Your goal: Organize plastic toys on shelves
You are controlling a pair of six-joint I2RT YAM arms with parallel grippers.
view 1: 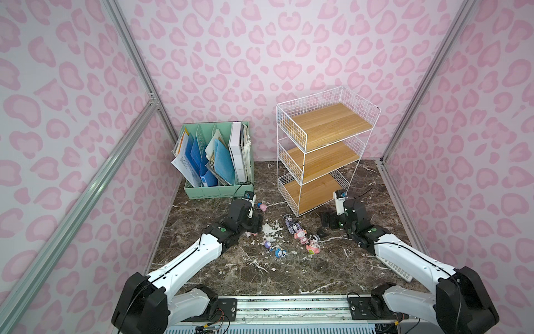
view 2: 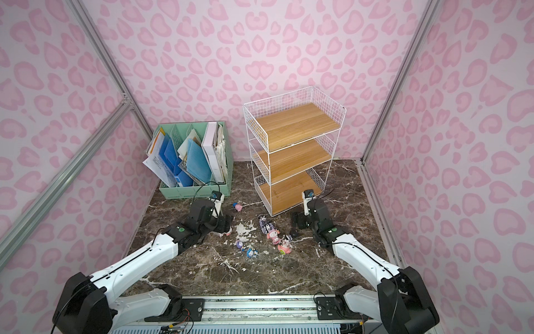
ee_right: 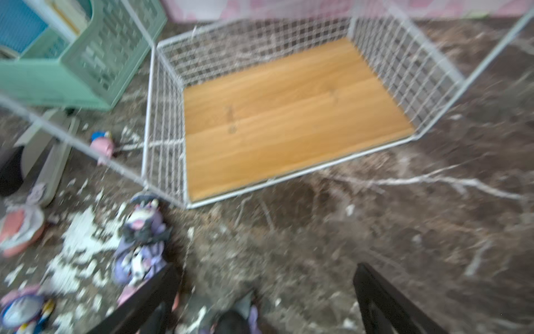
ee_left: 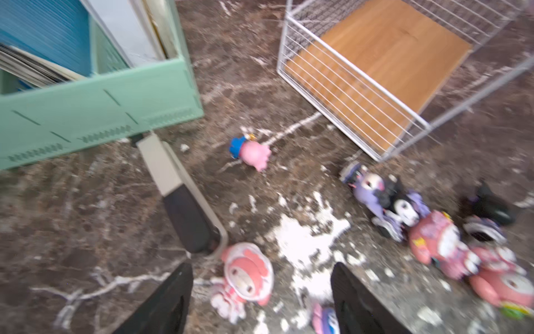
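Observation:
Plastic toys lie on the marble table: a pink-hooded figure (ee_left: 247, 272), a small pink-and-blue one (ee_left: 250, 153), a purple-and-black cluster (ee_left: 383, 200), pink figures (ee_left: 442, 239) and a dark one (ee_right: 232, 323). My left gripper hovers open over the pink-hooded figure, nothing held. My right gripper is open above the dark figure beside the cluster. The white wire shelf unit (view 1: 322, 156) has three wooden boards, all empty.
A mint file box (view 1: 217, 192) with folders stands back left. A stapler-like object (ee_left: 178, 200) lies near it. A keyboard (view 1: 395, 270) lies at the right, partly under the right arm. Bare table fills the front.

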